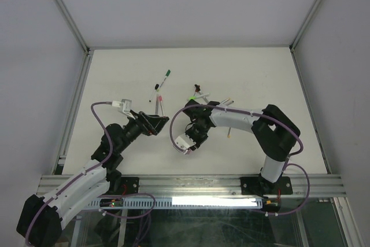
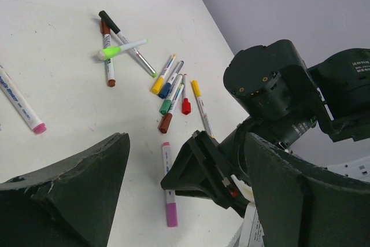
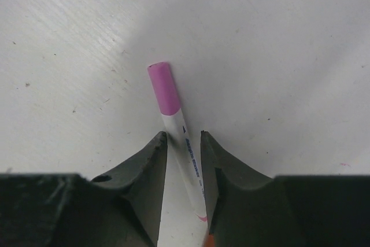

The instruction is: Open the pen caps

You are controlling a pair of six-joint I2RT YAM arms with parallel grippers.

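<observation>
A white marker with a pink cap [image 3: 165,88] lies on the table, its body running down between the fingertips of my right gripper. That gripper is part open, one finger to each side of the pen; whether either touches it I cannot tell. In the left wrist view the same pen [image 2: 171,201] is partly covered by the right gripper's dark fingers [image 2: 199,166]. My left gripper is open with nothing held, its fingers far apart at the frame's sides. From above, it hovers left of the right hand.
Several capped markers lie beyond the right gripper, among them a light green one [image 2: 122,48], a black-capped one [image 2: 127,40] and a yellow-capped one [image 2: 200,105]. Another pink-ended white marker [image 2: 20,102] lies on the left. The right arm [image 1: 248,120] stretches over the table's right half.
</observation>
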